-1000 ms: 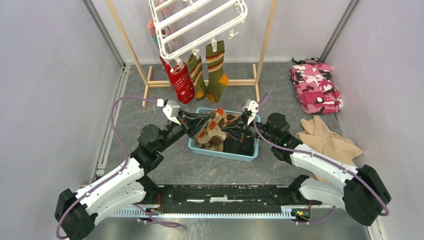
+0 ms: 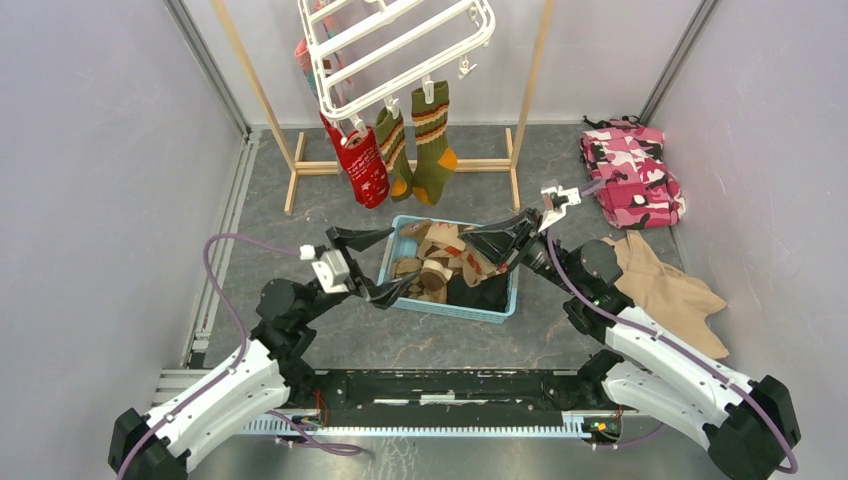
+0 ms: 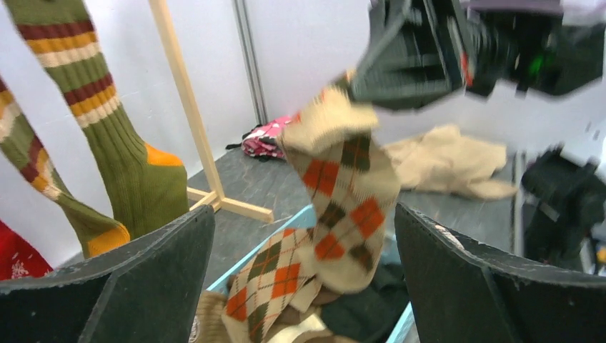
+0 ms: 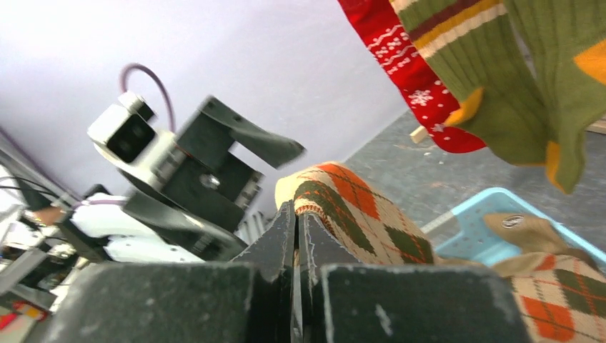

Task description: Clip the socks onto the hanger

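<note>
My right gripper is shut on a tan argyle sock, lifted by its end above the blue basket of mixed socks. My left gripper stands open at the basket's left, facing that sock with nothing between its fingers. A red sock and two olive striped socks hang from clips on the white hanger. An empty clip shows at the hanger's right end.
A wooden stand holds the hanger area. A pink camouflage bundle and a beige cloth lie on the right. Grey floor is clear around the basket.
My left gripper has backed away leftward and opened. My right gripper has risen and moved slightly right with the argyle sock.
</note>
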